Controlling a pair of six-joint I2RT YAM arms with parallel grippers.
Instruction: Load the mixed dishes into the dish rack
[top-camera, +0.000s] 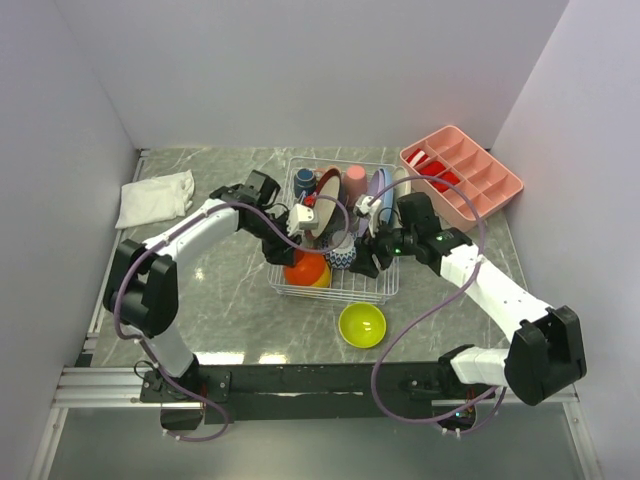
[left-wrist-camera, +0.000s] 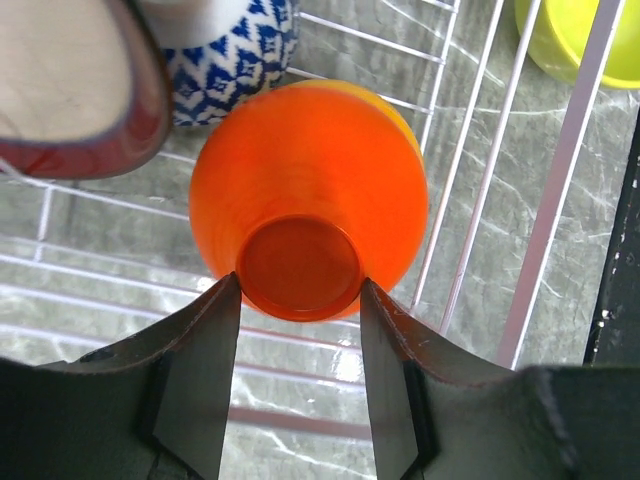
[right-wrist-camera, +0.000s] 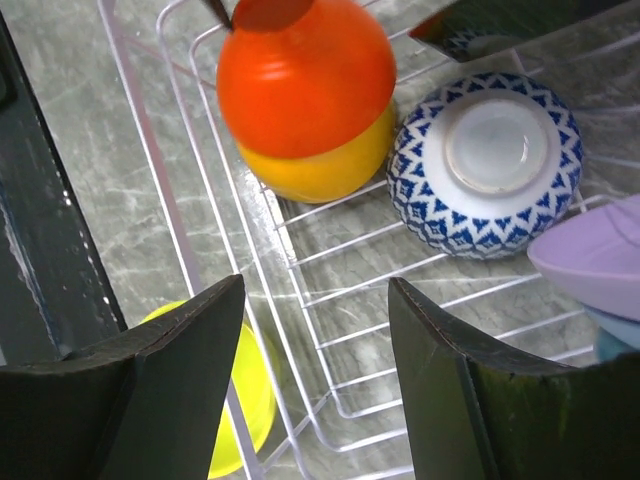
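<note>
An orange bowl (left-wrist-camera: 310, 160) lies in the white dish rack (top-camera: 350, 295) at the front left, bottom up over a yellow bowl (right-wrist-camera: 310, 175). My left gripper is at its foot ring, a fingertip touching each side; whether it grips is unclear. A blue-patterned bowl (right-wrist-camera: 480, 170) sits beside them. Plates and cups (top-camera: 355, 180) fill the rack's back. My right gripper stands open above the front right of the rack, nothing between its fingers. A yellow-green bowl (top-camera: 362, 325) is on the counter in front of the rack.
A pink compartment tray (top-camera: 482, 175) with red items stands at the back right. A white cloth (top-camera: 155, 200) lies at the left. The left counter is mostly clear.
</note>
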